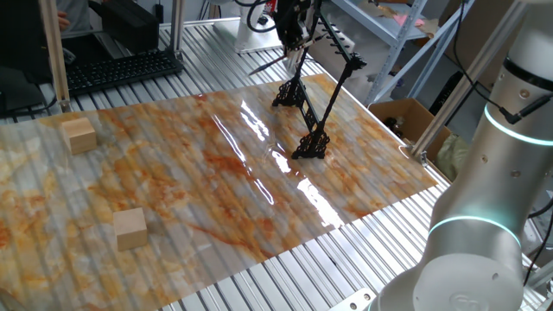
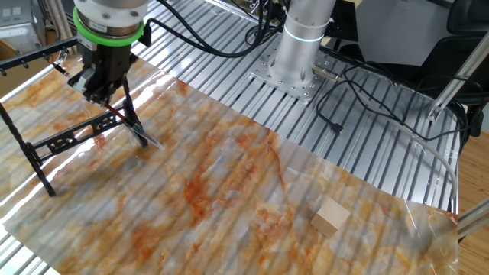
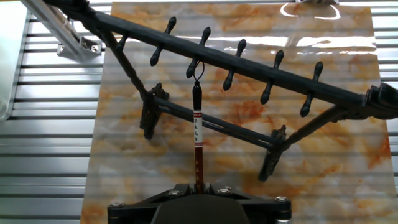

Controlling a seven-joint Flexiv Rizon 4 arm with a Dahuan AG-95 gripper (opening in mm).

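A calligraphy brush [image 3: 198, 130] with a dark red handle, a white label and a black end runs up from my gripper in the wrist view. The gripper is shut on its handle. The thin cord loop [image 3: 202, 73] at the brush's end overlaps the lower end of one peg on the black rack [image 3: 227, 61]; whether it goes around that peg I cannot tell. In exterior view 2 the brush's pale tip [image 2: 152, 140] slants down to the right from the gripper [image 2: 105, 101], clear of the mat. The rack stands upright.
Two wooden blocks, one farther back [image 1: 79, 136] and one nearer [image 1: 130, 229], lie on the marbled mat [image 1: 199, 173], well away from the rack. The mat's middle is clear. A keyboard [image 1: 125, 71] lies beyond its back edge.
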